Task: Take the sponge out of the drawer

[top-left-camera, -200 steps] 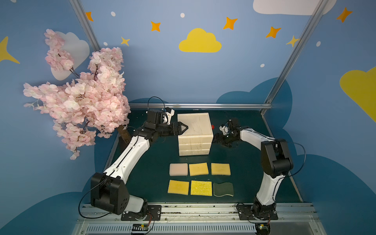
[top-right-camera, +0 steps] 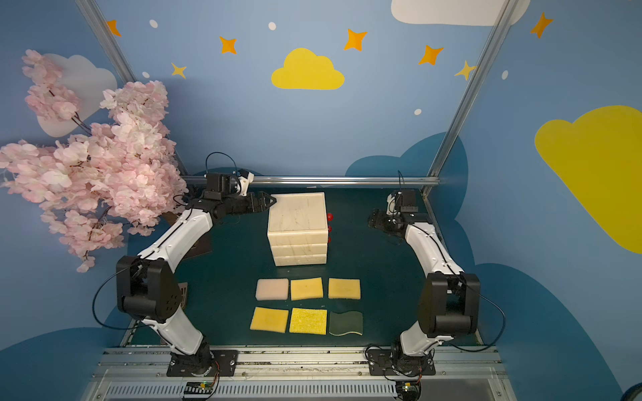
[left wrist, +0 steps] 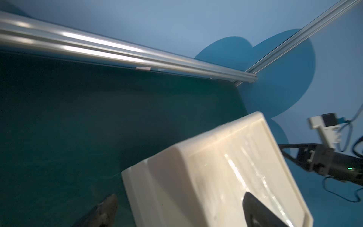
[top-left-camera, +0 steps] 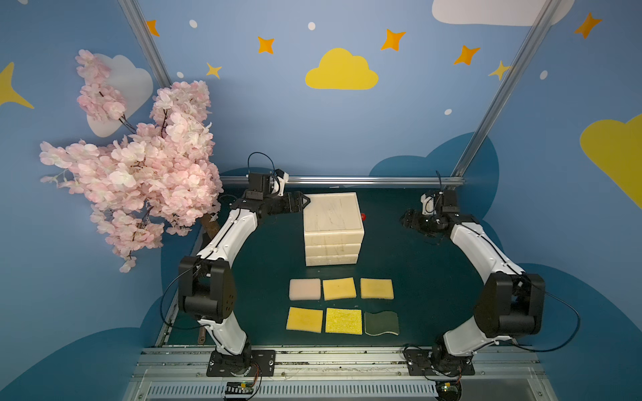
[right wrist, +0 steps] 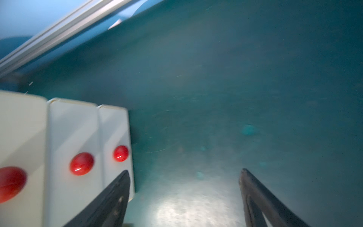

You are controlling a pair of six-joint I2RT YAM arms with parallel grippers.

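A pale drawer cabinet [top-left-camera: 332,227] stands near the middle of the table, its drawers facing right. In the right wrist view, its white drawer fronts bear a large red knob [right wrist: 11,183], a middle red knob [right wrist: 81,163] and a small one [right wrist: 121,153]; all three drawers look closed. My left gripper is open at the cabinet's left side, near its top edge. Well clear to the right of the knobs, my right gripper stands open and empty. Several sponges lie in two rows in front, among them a pink one [top-left-camera: 305,289] and a dark green one [top-left-camera: 381,323].
Between the cabinet and my right arm the table [right wrist: 211,94] is bare. A metal rail [top-left-camera: 374,180] runs along the back edge. Pink blossoms [top-left-camera: 147,167] fill the left side. The yellow textured sponge [top-left-camera: 343,321] sits in the front row.
My right arm has drawn back to the right, away from the cabinet. The left gripper has shifted back and left from above the cabinet's edge. Cabinet and sponges have not moved.
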